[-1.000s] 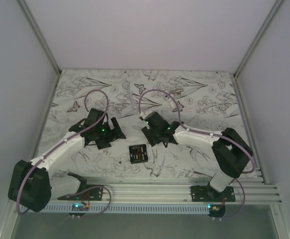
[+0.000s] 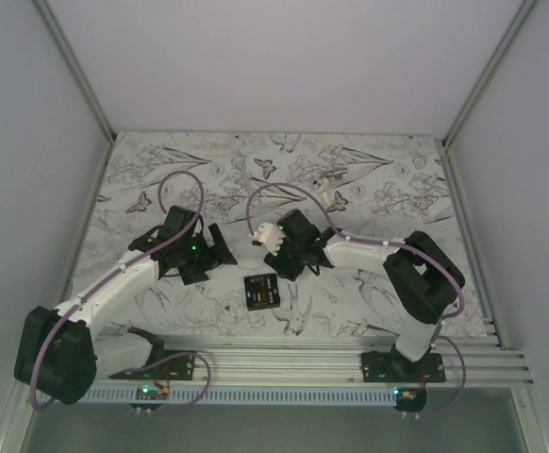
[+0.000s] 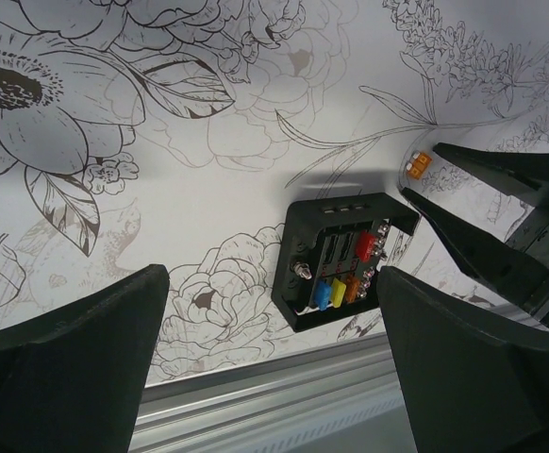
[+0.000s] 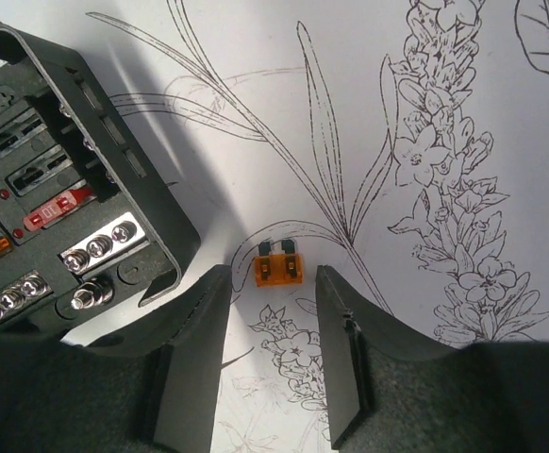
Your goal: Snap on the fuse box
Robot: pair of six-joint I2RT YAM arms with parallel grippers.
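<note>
A black fuse box [image 2: 262, 292] with coloured fuses lies at the front middle of the table. Just beside it, a small orange piece lies on the patterned surface, seen also in the left wrist view. My right gripper is low over this orange piece, its fingers part open on either side of it, apparently not closed on it. My left gripper hangs to the left of the fuse box in the top view, its fingers wide open with nothing held.
Two small items [image 2: 331, 175] lie at the back of the table, just right of centre. The rest of the patterned top [image 2: 190, 160] is largely clear. A metal rail runs along the front edge.
The right arm has moved left and toward the table's front, down to the orange piece beside the fuse box. The left arm has barely moved.
</note>
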